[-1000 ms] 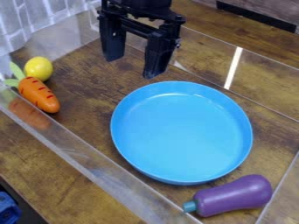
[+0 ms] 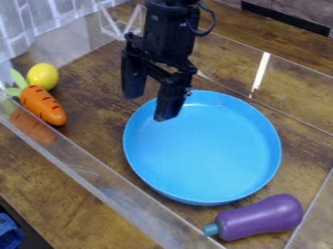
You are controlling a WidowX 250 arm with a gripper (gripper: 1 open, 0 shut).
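Note:
My black gripper (image 2: 151, 89) hangs open over the back left rim of a large blue plate (image 2: 202, 151), its two fingers apart with nothing seen between them. An orange toy carrot (image 2: 43, 104) and a yellow lemon (image 2: 43, 76) lie to the left on the wooden floor. A purple toy eggplant (image 2: 258, 216) lies at the bottom right, outside the plate.
Clear plastic walls run along the left and bottom of the work area. A small blue object (image 2: 7, 233) shows in the bottom left corner, beyond the wall. Bare wood surrounds the plate at the back and right.
The gripper has come lower and toward the camera over the last second, to above the plate's back left edge. The plate and toys have not moved.

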